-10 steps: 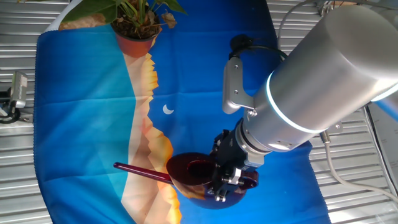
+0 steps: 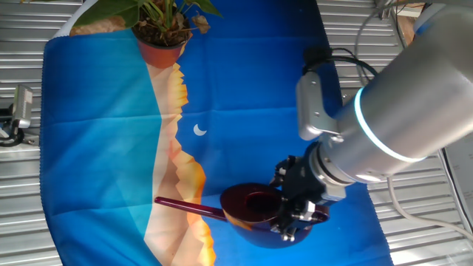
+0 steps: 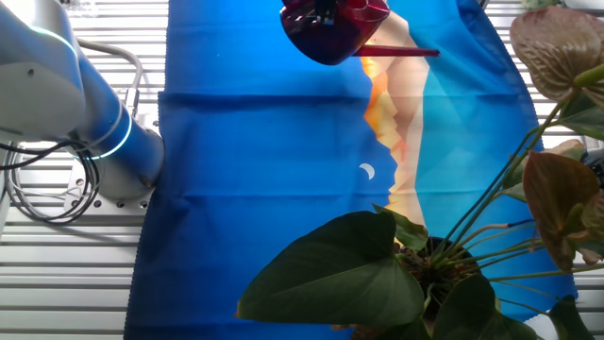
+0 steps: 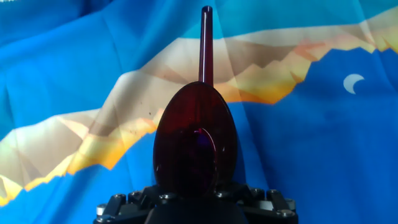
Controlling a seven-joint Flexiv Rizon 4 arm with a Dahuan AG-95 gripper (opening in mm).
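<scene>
A glossy dark red watering can point(image 2: 238, 203) with a long thin spout point(image 2: 190, 209) is at the lower middle of exterior view 1. My gripper point(image 2: 284, 201) is shut on it at the side opposite the spout, and the can moves along with the arm. Seen from the wrist, the can's round body point(image 4: 196, 140) sits directly ahead of the gripper, its spout pointing away. The exact grasp point is hidden behind the body. At the top edge of exterior view 2, the can point(image 3: 332, 33) is partly cut off.
A blue cloth point(image 2: 251, 81) with a mountain and moon print covers the slatted metal table point(image 2: 21, 199). A leafy plant in an orange-brown pot point(image 2: 160, 55) stands at the back of the cloth. Between pot and can the cloth is bare.
The arm and gripper have shifted right in exterior view 1, and the can has moved right with them. The plant and the cloth are where they were.
</scene>
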